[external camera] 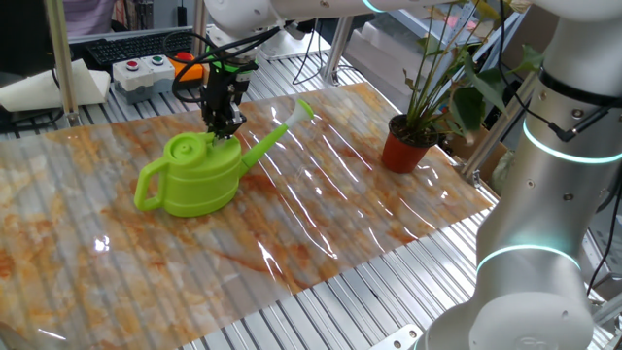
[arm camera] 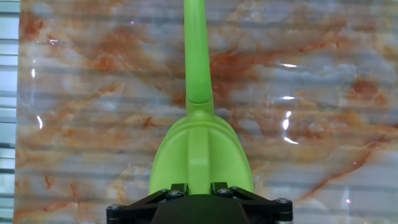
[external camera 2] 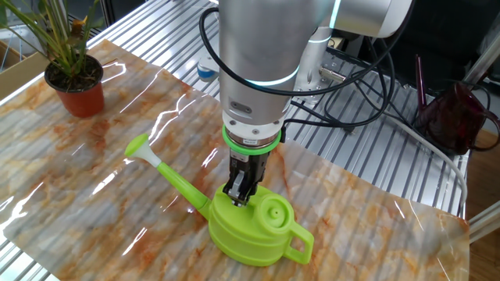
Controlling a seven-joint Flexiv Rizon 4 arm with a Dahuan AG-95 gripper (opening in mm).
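Note:
A bright green watering can (external camera: 201, 183) stands upright on the marbled sheet, its handle to the left and its spout to the right in exterior view 1. My gripper (external camera 2: 237, 199) points down onto the can's top, beside the round cap. In the wrist view, the black fingers (arm camera: 179, 188) sit on both sides of the can's narrow top bar (arm camera: 199, 158), close against it, so the gripper appears shut on that bar. The lower ends of the fingers are partly hidden. Further right in exterior view 1 is a plant in a reddish-brown pot (external camera: 404, 146).
A dark red watering can (external camera 2: 457, 117) stands off the sheet in exterior view 2. A button box (external camera: 146, 80) and keyboard (external camera: 126, 46) lie behind the sheet. Cables hang around the arm. The sheet's front and left areas are clear.

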